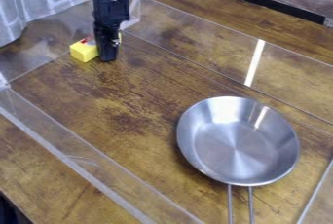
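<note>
The black gripper [108,49] is at the upper left of the table, its fingers low against the right side of a small yellow block [84,52]. It looks shut; whether anything is between its fingers is hidden, as the gripper partly covers the block and a small coloured piece behind it.
A steel pan [237,136] with a long handle lies at the lower right. The middle of the wooden table [130,111] is clear. A pale curtain hangs at the top left.
</note>
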